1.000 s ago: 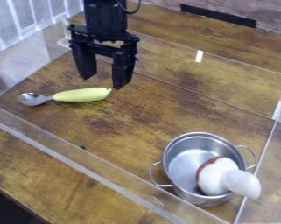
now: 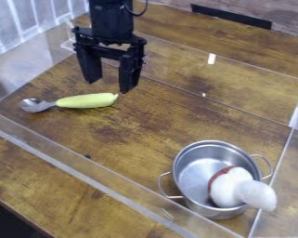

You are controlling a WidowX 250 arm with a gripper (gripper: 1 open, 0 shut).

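My black gripper (image 2: 108,65) hangs at the upper left, above and behind a pale yellow-green elongated object (image 2: 86,100); its fingers point down, and whether they are open or shut is unclear. A silver spoon (image 2: 38,105) lies just left of that object. At the lower right a steel pot (image 2: 192,172) with two handles holds a white rounded object (image 2: 244,189) with a reddish band and a protruding pale end.
Clear plastic walls surround the wooden work surface (image 2: 163,112). The middle and lower left of the surface are free. A pale railing-like structure stands at the top left.
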